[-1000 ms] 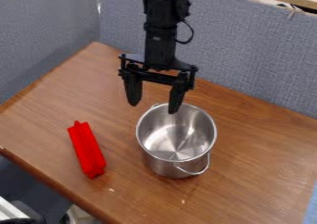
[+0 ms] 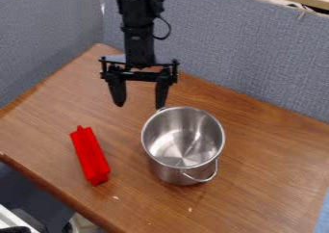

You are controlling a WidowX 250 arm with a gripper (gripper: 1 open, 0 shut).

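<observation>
My black gripper (image 2: pixel 139 94) hangs open above the wooden table, behind and a little left of a steel pot (image 2: pixel 183 145), with nothing seen between its fingers. The pot stands upright with its inside empty and a wire handle at the front. A long red object (image 2: pixel 90 156) lies on the table at the front left, apart from the pot.
Grey padded walls (image 2: pixel 244 59) border the table at the back and left. The wooden table (image 2: pixel 270 179) is bare on the right and at the back left.
My gripper has moved back and to the left, away from over the pot. The pot and red object have not moved.
</observation>
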